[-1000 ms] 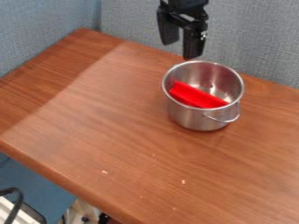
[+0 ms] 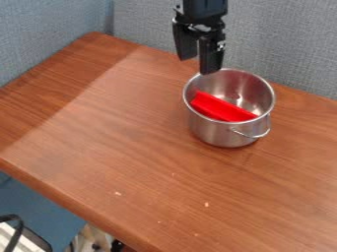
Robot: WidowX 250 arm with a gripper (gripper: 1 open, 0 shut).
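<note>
A steel pot (image 2: 211,132) with a side handle stands right of centre on the wooden table, and a red elongated object (image 2: 224,107) lies inside it. The black gripper (image 2: 198,61) hangs from the top of the view just above the pot's back left, its fingers open and pointing down. I see nothing held between them.
The wooden table (image 2: 105,148) is clear to the left and in front of the pot. Grey padded walls (image 2: 297,44) stand behind and at the left. Some equipment sits below the table's edge at the lower left.
The gripper has shifted slightly and turned, now lower toward the pot's rim. The pot and the red object look unmoved.
</note>
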